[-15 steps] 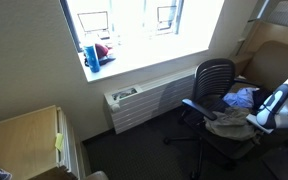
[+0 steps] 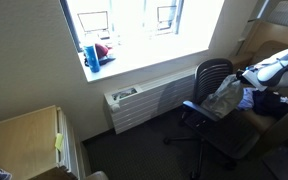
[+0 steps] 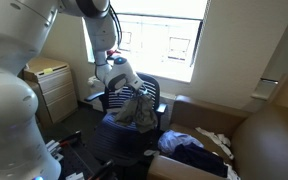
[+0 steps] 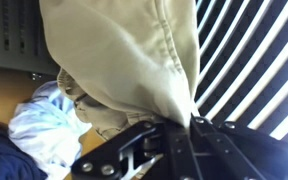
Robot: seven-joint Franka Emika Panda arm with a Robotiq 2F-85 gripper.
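Note:
A beige-grey garment (image 4: 124, 50), with a stitched seam, fills the upper middle of the wrist view. My gripper is shut on its lower end; the fingertips are partly hidden by the cloth. In exterior view 1 the garment (image 2: 222, 98) hangs from the gripper (image 2: 244, 76) in front of the office chair's seat. Exterior view 2 shows the same garment (image 3: 136, 112) draped below the arm, against the chair. Whether its lower edge touches the seat, I cannot tell.
A dark garment (image 3: 199, 158) and a white cloth (image 3: 216, 140) lie on the brown couch (image 3: 184, 112). The black chair (image 2: 212, 76) stands between couch and radiator (image 2: 149, 105). A wooden cabinet (image 2: 24, 145) is at left. Open floor (image 2: 134, 155) lies between.
The arm has risen and moved back toward the window wall. The beige garment, earlier spread low by the chair seat, now hangs lifted; dark cloth behind it is uncovered.

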